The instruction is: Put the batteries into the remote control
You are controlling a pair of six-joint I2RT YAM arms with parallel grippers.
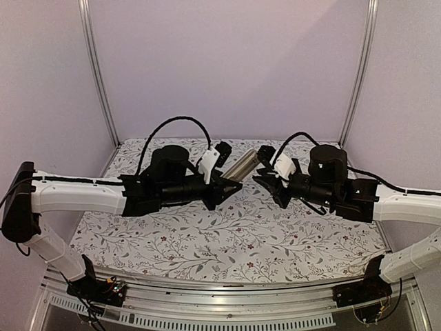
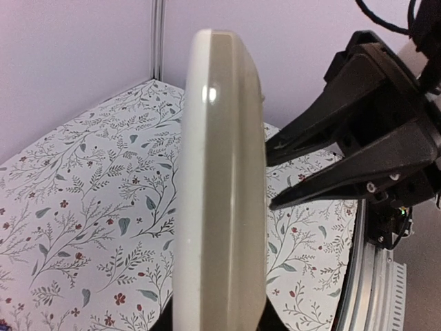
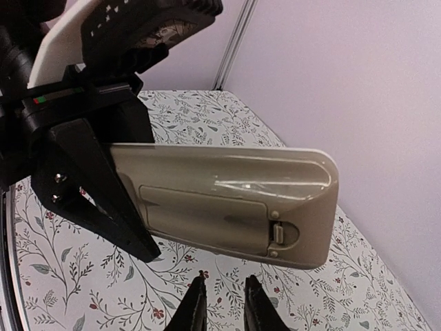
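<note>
Above the table, the remote control is tilted, its lower end in my left gripper, which is shut on it. The right wrist view shows its grey-beige back with the battery cover in place and a small latch at the cover's end. One left finger lies against the remote there. My right gripper is part open, its fingers apart and nothing between them, close to the remote's free end. No batteries can be made out for certain.
A tiny dark blue bit of something is cut off at the lower left corner of the left wrist view. The flower-patterned table is otherwise bare below both arms, with walls at the back and sides.
</note>
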